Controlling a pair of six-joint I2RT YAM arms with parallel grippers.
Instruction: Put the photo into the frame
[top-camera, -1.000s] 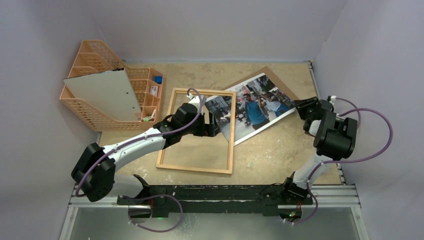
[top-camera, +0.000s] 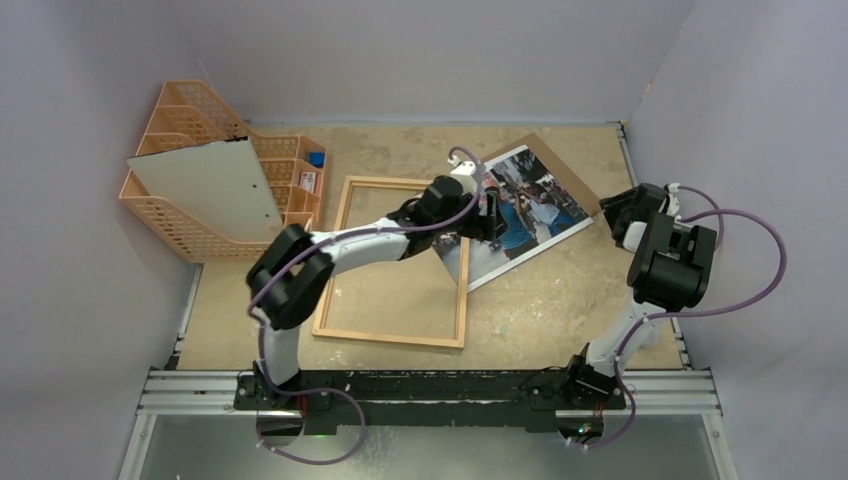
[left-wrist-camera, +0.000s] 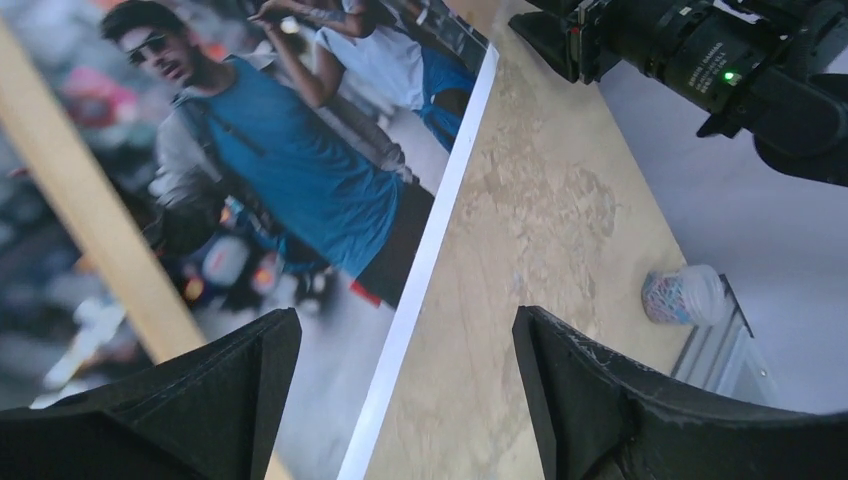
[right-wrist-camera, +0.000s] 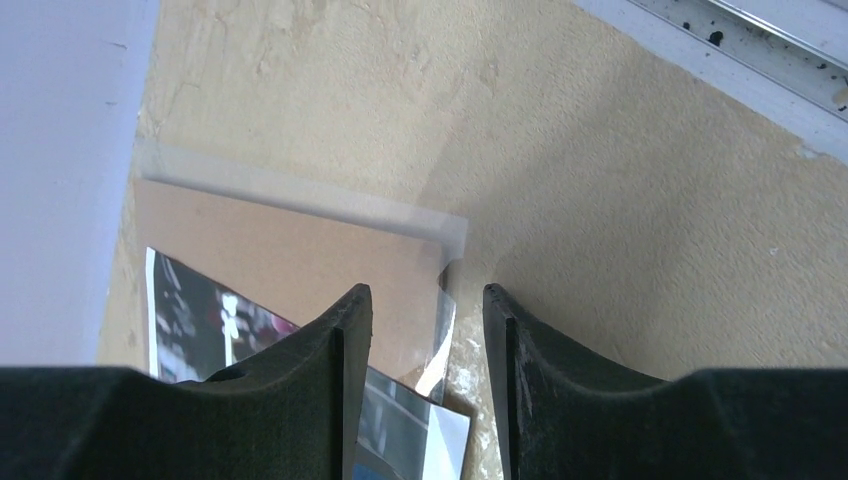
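The large photo (top-camera: 545, 215) lies at a slant on the table, over a brown backing board (top-camera: 562, 168) that shows along its far edge. Its left part reaches under the right bar of the wooden frame (top-camera: 462, 300), which lies flat. Above the photo and that bar hovers my left gripper (top-camera: 490, 217), open, its fingers (left-wrist-camera: 235, 385) wide apart with nothing held. My right gripper is partly open and empty, beside the right corner of photo and board. A clear sheet (right-wrist-camera: 340, 200) sticks out past the board's edge.
An orange organizer (top-camera: 185, 120) at the left holds a white panel (top-camera: 215, 185). A small jar (left-wrist-camera: 685, 296) stands near the table's right front edge. The table in front of the photo is clear.
My left gripper has moved right, from inside the wooden frame to over the photo. My right gripper has drawn back slightly rightward from the photo's corner. Photo and frame look unmoved.
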